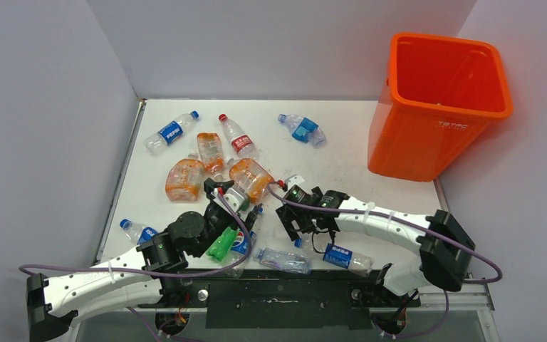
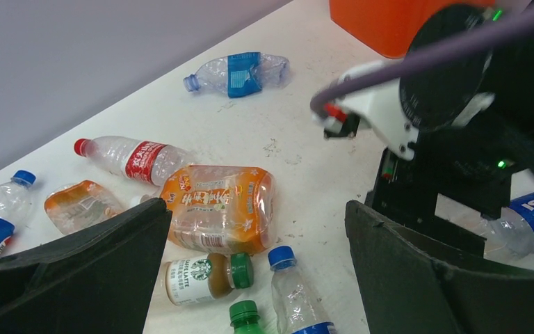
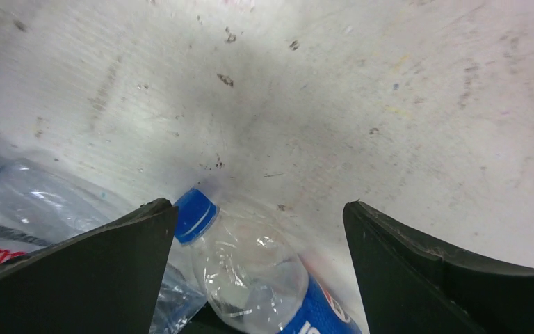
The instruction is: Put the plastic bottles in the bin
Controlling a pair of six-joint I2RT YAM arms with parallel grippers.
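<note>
Plastic bottles lie scattered on the white table. My left gripper is open above a Starbucks bottle (image 2: 196, 280), a blue-capped bottle (image 2: 295, 296) and an orange-labelled bottle (image 2: 219, 205). My right gripper is open over a blue-capped Pepsi bottle (image 3: 250, 275) at the front right, with a clear bottle (image 3: 42, 209) beside it. Farther back lie a red-capped bottle (image 1: 238, 135), a Pepsi bottle (image 1: 171, 132) and a crumpled blue-labelled bottle (image 1: 301, 128). The orange bin (image 1: 438, 135) stands at the back right.
Walls enclose the table (image 1: 349, 164) at the back and sides. Bare table lies between the bottles and the bin. The two arms are close together over the front middle.
</note>
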